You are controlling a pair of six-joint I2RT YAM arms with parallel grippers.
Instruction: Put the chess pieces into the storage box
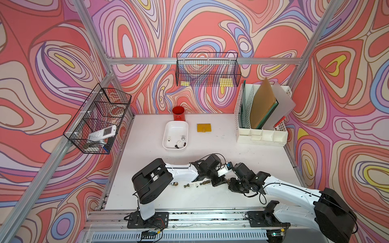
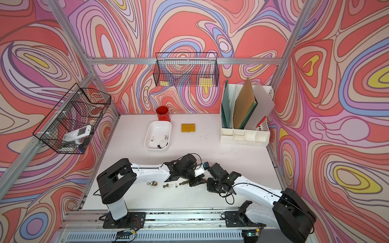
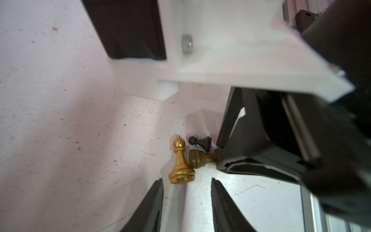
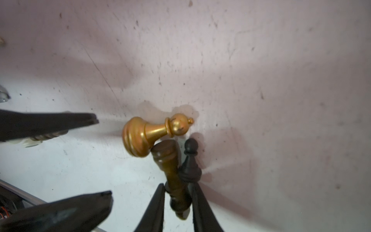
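Observation:
A gold bishop (image 3: 181,170), a brown piece (image 4: 168,160) and a black pawn (image 4: 190,168) lie together on the table. My left gripper is open, pointed at the bishop, nothing between its fingers. My right gripper is shut, its tips over the brown piece's far end; I cannot tell whether they touch it. Other pieces (image 1: 204,182) lie in a loose row to the left. A white tray (image 1: 166,137) with several small pieces stands behind.
A red cup (image 1: 178,115) and a yellow flat object (image 1: 203,128) are at the back. A white organizer with boards (image 1: 261,139) stands back right. Both arms crowd the front middle; the table's middle behind them is clear.

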